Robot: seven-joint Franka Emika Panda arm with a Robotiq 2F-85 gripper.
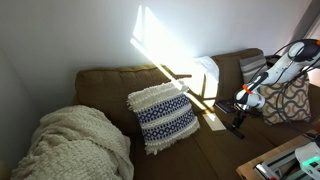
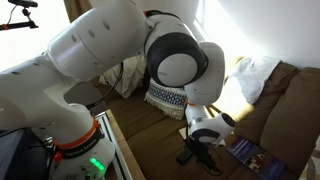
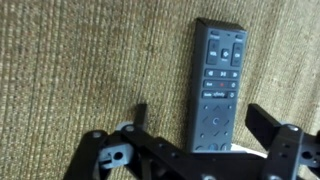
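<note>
A dark grey remote control (image 3: 216,90) with rows of buttons lies face up on the brown couch seat (image 3: 80,70) in the wrist view. My gripper is open above it, one fingertip to the left of the remote and the other to its right. Nothing is held between them. The remote's lower end is partly covered by the gripper body. In exterior view 1 the gripper (image 1: 238,122) points down low over the right part of the seat, where the remote is too small to make out clearly.
A blue-and-white patterned pillow (image 1: 166,118) leans on the backrest, and a tan patterned pillow (image 1: 288,101) stands at the right. White paper (image 1: 214,121) lies left of the arm. A dark, picture-covered flat item (image 2: 255,158) rests on the seat. A wooden table edge (image 1: 262,160) is near the base.
</note>
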